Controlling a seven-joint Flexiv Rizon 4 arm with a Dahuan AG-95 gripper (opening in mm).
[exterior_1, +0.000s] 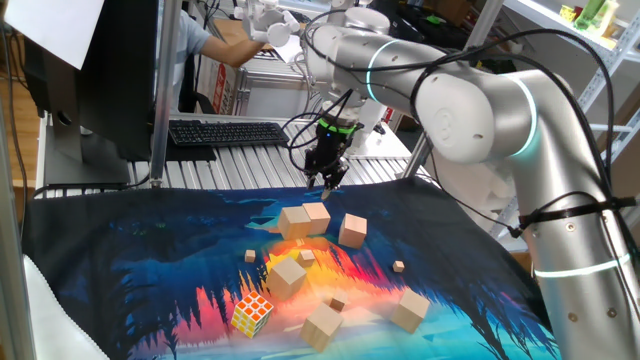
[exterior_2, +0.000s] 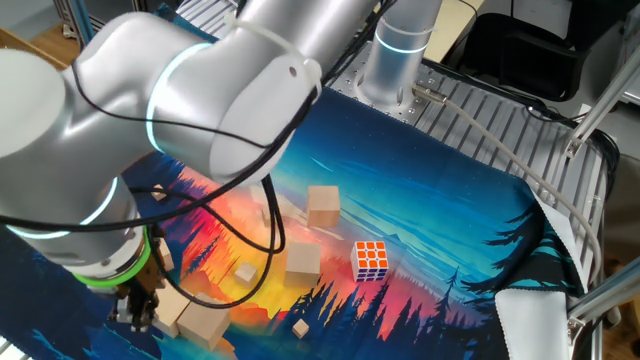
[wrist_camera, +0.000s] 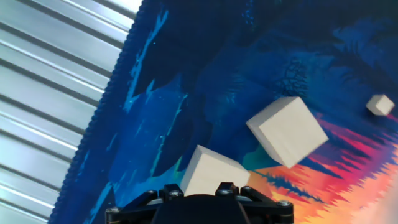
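Note:
Over the far edge of the cloth hangs my gripper (exterior_1: 319, 188), its two dark fingertips apart and nothing visible between them. In front of it, two wooden blocks stand close together: the left block (exterior_1: 294, 222) and the right block (exterior_1: 317, 216). Another large block (exterior_1: 352, 231) is to their right. From the wrist, one pale block (wrist_camera: 214, 173) is partly hidden behind the gripper at the bottom edge, and a second block (wrist_camera: 289, 132) lies up and to the right. A Rubik's cube (exterior_2: 369, 260) with an orange top rests away from the gripper.
Further large blocks, such as this one (exterior_1: 321, 325), and small cubes (exterior_1: 398, 266) are scattered over the colourful cloth (exterior_1: 150, 245). Behind the cloth are a slatted metal table (wrist_camera: 50, 93) and a keyboard (exterior_1: 228, 133). Loose cables (exterior_2: 280, 225) hang beside the wrist.

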